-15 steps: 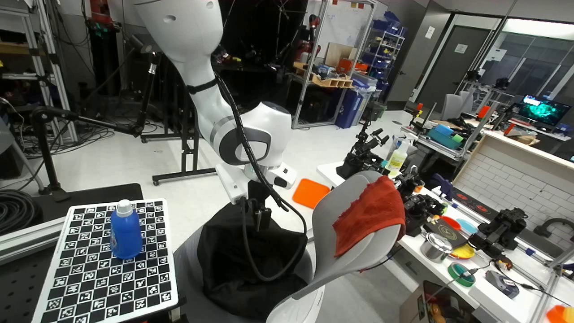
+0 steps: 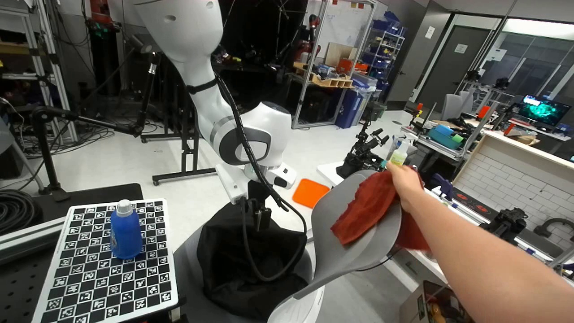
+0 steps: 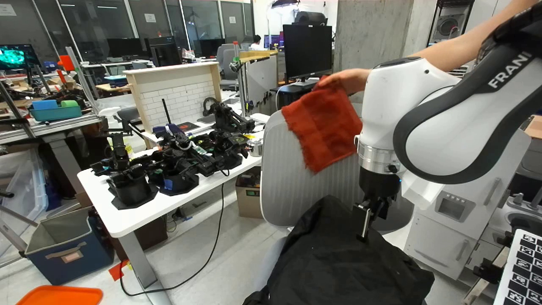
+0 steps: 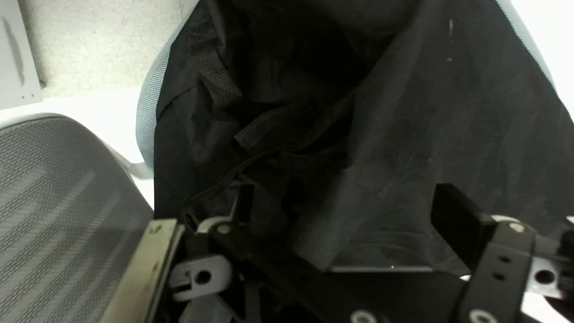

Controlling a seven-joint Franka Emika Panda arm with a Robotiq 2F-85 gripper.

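My gripper stands open above a black cloth bag [image 4: 409, 134], nothing between its fingers. In the first exterior view the gripper [image 2: 262, 220] hangs over the bag's dark opening [image 2: 236, 269]; the bag rests on a chair seat. A red cloth [image 3: 325, 127] drapes over the chair back [image 3: 284, 173], and a person's hand [image 3: 350, 80] grips its top edge. The cloth is apart from my gripper and outside the wrist view. A blue bottle with a white cap [image 2: 126, 231] stands upright on a black-and-white marker board [image 2: 75, 285].
The chair back [image 4: 59, 215] rises close beside my gripper. The person's arm [image 2: 484, 247] reaches across the right side. A white table [image 3: 106, 213] with black robot arms stands past the chair. An orange tray [image 2: 310, 194] lies on the floor.
A person's arm has come in from the right, and its hand now holds the red cloth on the chair back, lifting its upper edge. My arm and the bottle have not moved.
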